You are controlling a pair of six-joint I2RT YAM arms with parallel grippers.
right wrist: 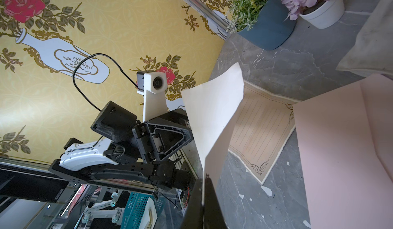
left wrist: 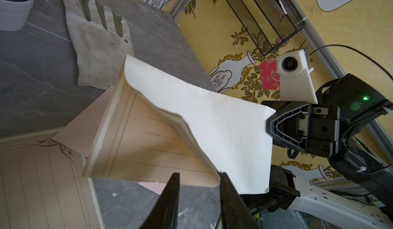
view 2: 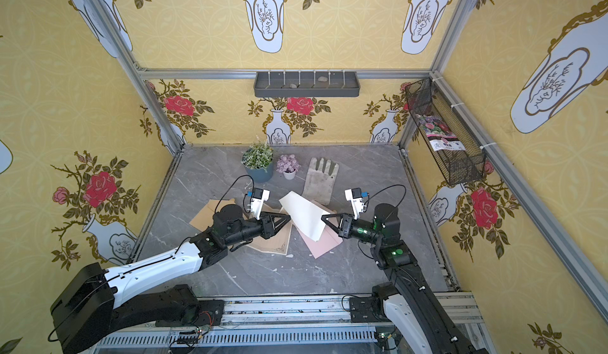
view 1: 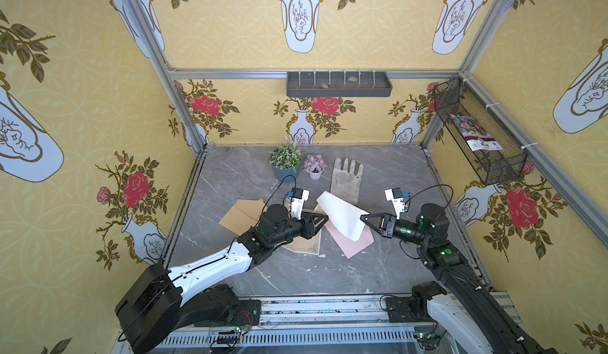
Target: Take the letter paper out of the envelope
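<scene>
A letter paper [view 1: 345, 216], white outside and lined tan inside, hangs bent above the table, out of the pink envelope [view 1: 352, 245] lying beneath it. My right gripper is shut on the paper's right edge, the thin sheet running between its fingers. My left gripper is part open at the paper's other end; its fingers [left wrist: 171, 198] stand apart, close to the sheet's lower edge. Whether that edge reaches between them I cannot tell. In the top left view the left gripper's tips meet the paper's left side.
A second lined sheet [right wrist: 262, 126] lies flat under my left gripper, with a tan envelope [view 1: 240, 216] to its left. Behind stand a blue-potted plant [view 1: 285, 161], a small flower pot [view 1: 314, 166] and a glove [view 1: 347, 180]. Table at the right is clear.
</scene>
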